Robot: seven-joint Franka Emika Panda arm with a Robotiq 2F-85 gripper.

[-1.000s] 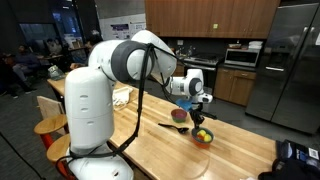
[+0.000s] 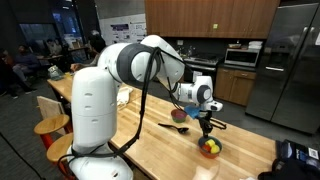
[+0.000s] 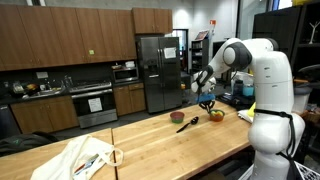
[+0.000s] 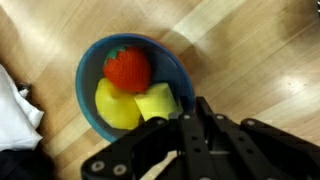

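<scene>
A round bowl (image 4: 85,79), blue-grey inside, fills the middle of the wrist view. It holds a red strawberry-like piece (image 4: 128,70), a yellow lemon-like piece (image 4: 116,104) and a pale yellow chunk (image 4: 156,102). My gripper is shut on the bowl's rim at one side, fingertips pointing down at its edge. From exterior view 1, the gripper (image 2: 206,132) is at the far edge of the bowl (image 2: 209,146); exterior view 2 has the bowl (image 3: 216,116) near the table's right end. Whether its base touches the table, I cannot tell.
A second, reddish bowl (image 2: 178,115) stands farther back on the wooden table, with a dark utensil (image 2: 175,127) lying near it. A person is far behind the table, at the left in exterior view 1, not close to the arm. Bare tabletop (image 2: 165,158) stretches in front.
Over the last second the bowl and my gripper have moved together toward the camera and slightly right in exterior view 1. The second bowl and the utensil have stayed put.
</scene>
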